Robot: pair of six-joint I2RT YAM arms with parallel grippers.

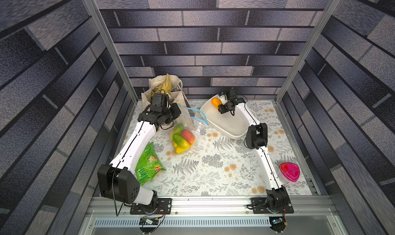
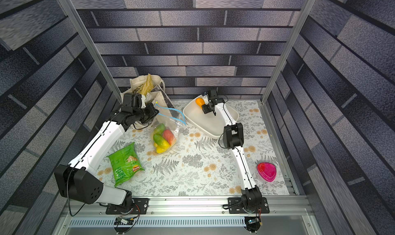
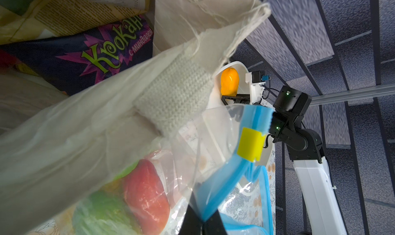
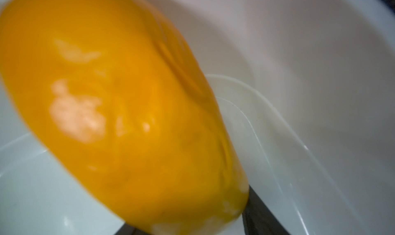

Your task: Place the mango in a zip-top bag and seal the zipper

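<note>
A clear zip top bag (image 3: 214,189) with a blue zipper strip hangs from my left gripper, which is shut on its edge. Its mouth gapes, the two blue edges standing apart in the top views. Inside lie mangoes (image 1: 181,141) in green, red and yellow. Over in the white tub (image 1: 230,125), my right gripper is shut on a glossy orange, elongated fruit or pepper (image 4: 123,103); its fingers flank one end of it. The fruit is low, within the tub's walls; whether it touches the bottom I cannot tell.
Behind the bag, a cream cloth bag (image 3: 102,111) holds several packets and crowds my left gripper. A green snack packet (image 1: 149,165) lies at the front left, and a pink-lidded container (image 1: 289,171) at the front right. The table's middle front is clear.
</note>
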